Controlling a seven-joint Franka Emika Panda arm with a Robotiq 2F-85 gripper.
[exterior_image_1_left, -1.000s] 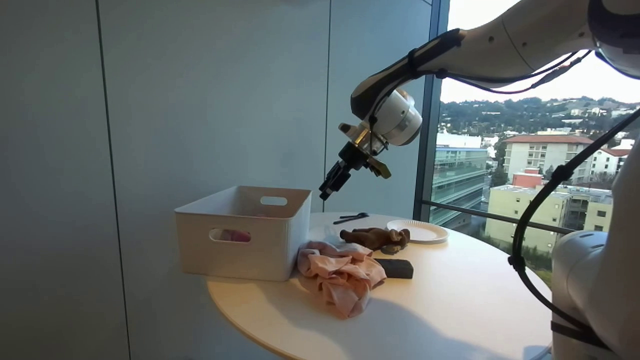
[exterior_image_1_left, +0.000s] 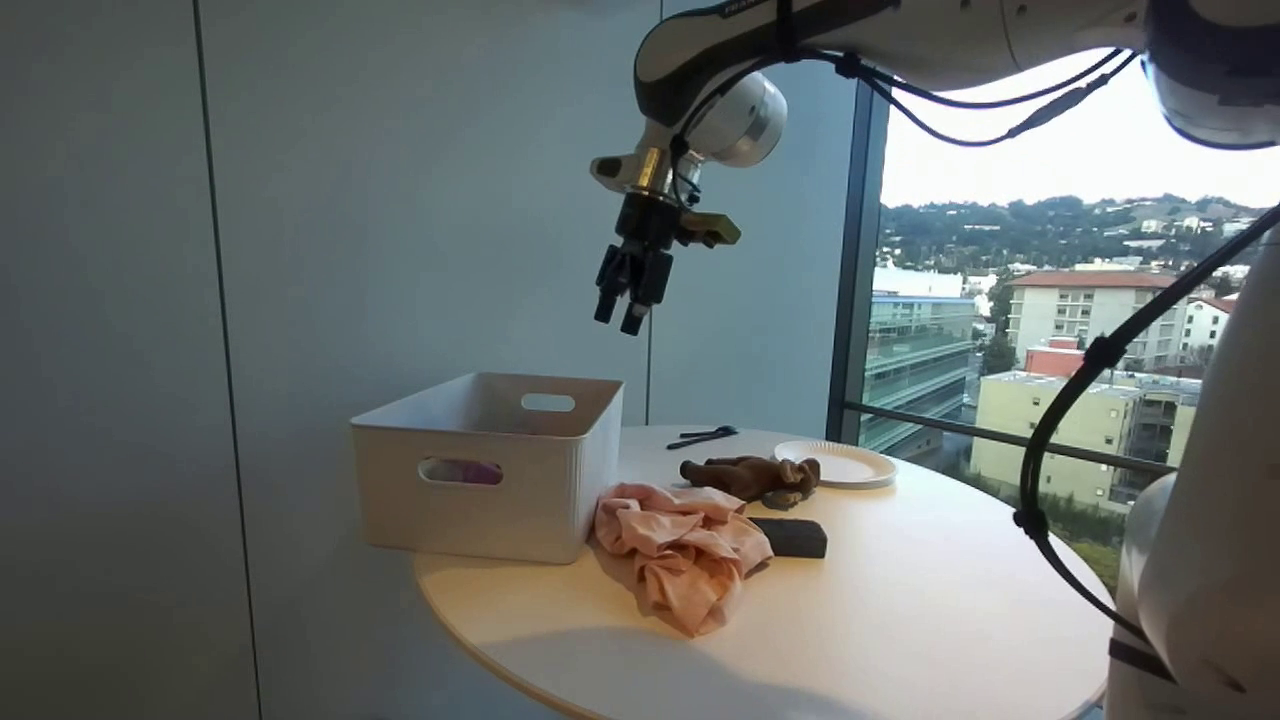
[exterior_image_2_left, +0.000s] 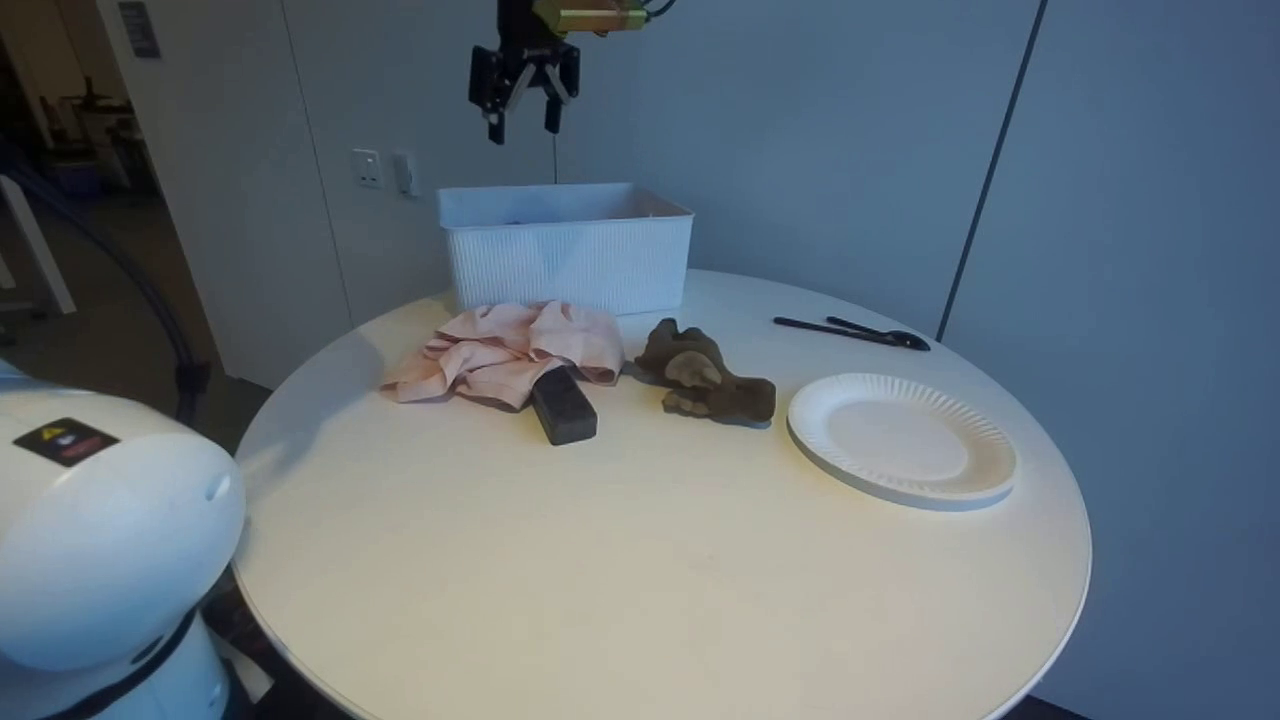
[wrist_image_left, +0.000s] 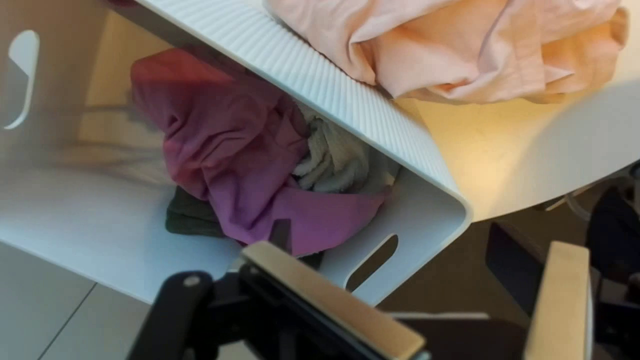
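High above the white bin (exterior_image_1_left: 480, 516), my gripper (exterior_image_1_left: 618, 324) points downward with its two fingers apart and nothing between them. In exterior view 2 the gripper (exterior_image_2_left: 524, 134) hangs above the bin's rim. The wrist view looks into the bin, where a magenta cloth (wrist_image_left: 234, 138), a pale knitted cloth (wrist_image_left: 336, 159) and a dark green piece (wrist_image_left: 190, 215) lie bunched together. A crumpled pink cloth (exterior_image_1_left: 684, 540) rests on the table against the bin's side. Touching its edge is a black block (exterior_image_2_left: 564, 406).
A brown stuffed toy (exterior_image_2_left: 708, 374) lies beside the pink cloth. A white paper plate sits at the table's right, with black utensils (exterior_image_2_left: 854, 332) behind. The front of the round table (exterior_image_2_left: 648, 576) is clear. The bin overhangs the table's edge.
My gripper has risen, moved left toward the bin and swung to point more steeply down. The objects on the table look the same.
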